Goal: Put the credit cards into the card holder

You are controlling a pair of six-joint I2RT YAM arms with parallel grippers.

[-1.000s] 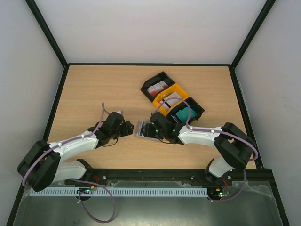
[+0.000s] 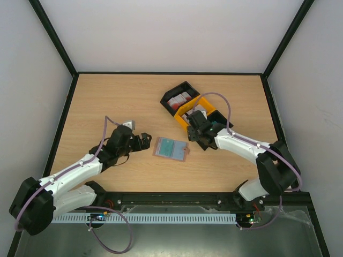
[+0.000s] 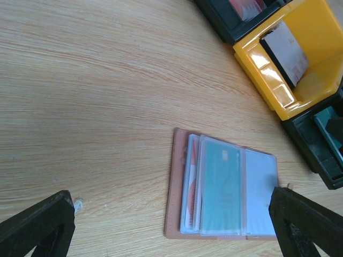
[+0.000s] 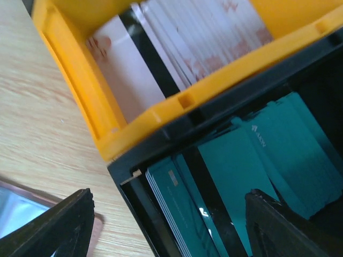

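Observation:
The open card holder (image 2: 171, 149) lies flat on the table between my arms, a pinkish cover with clear sleeves. In the left wrist view a teal card (image 3: 223, 176) shows in one sleeve, beside a pale blue page (image 3: 260, 184); part of a red-and-white card (image 3: 191, 184) peeks out at the left. My left gripper stands open and empty, left of the holder. Open and empty too, my right gripper hangs over the black bin of teal cards (image 4: 236, 174), which lean in separate groups. I cannot tell how far above them it is.
A yellow bin (image 4: 110, 128) holding whitish cards (image 4: 206, 32) adjoins the teal cards' black bin (image 4: 153, 142). Beyond it, another black bin (image 2: 166, 101) contains red-and-white cards (image 2: 179, 100). The table's left and front areas are bare.
My right gripper has left the holder and moved right and back, over the teal-card bin. My left gripper has shifted slightly left. The teal card in its sleeve is now uncovered.

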